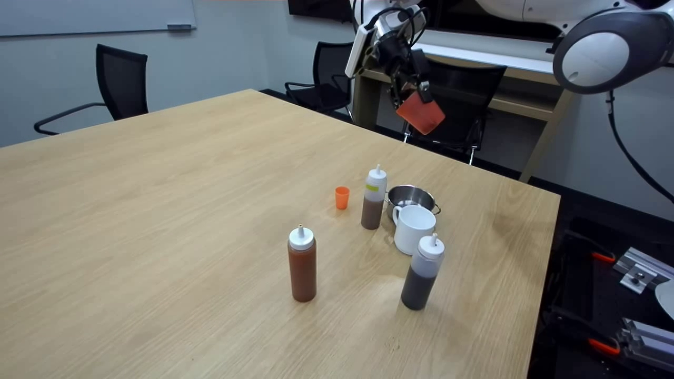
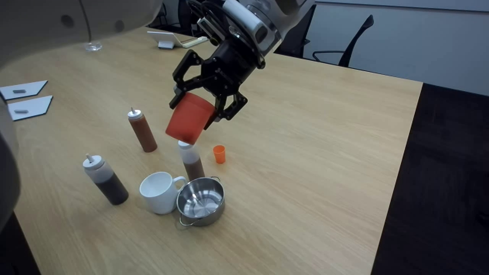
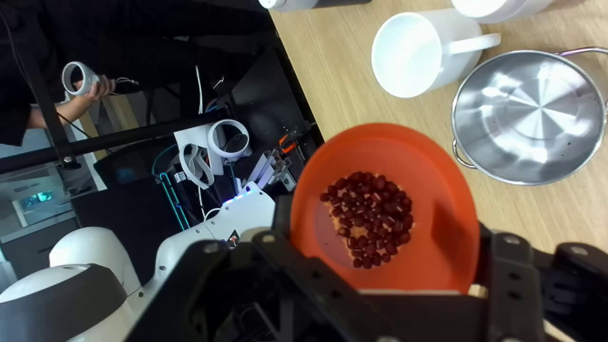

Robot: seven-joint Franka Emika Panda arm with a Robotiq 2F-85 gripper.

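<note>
A red-orange cup (image 2: 190,118) is gripped between the fingers of my gripper (image 2: 195,106), which is shut on its sides high above the table. The cup leans well over from upright. Looking into its mouth in the wrist view, I see dark red beans (image 3: 373,219) gathered on the inside. A steel pot (image 2: 201,201) with wire handles stands on the table below, and it looks empty in the wrist view. Close against the pot is a white mug (image 2: 158,192). The small orange cup (image 1: 342,198) stands upright on the table.
Squeeze bottles stand around: a brown-filled one (image 1: 373,205) by the pot, a dark one (image 1: 422,278) near the mug, and a reddish-brown one (image 1: 303,268) farther off. In exterior view 2, the table's right side is clear.
</note>
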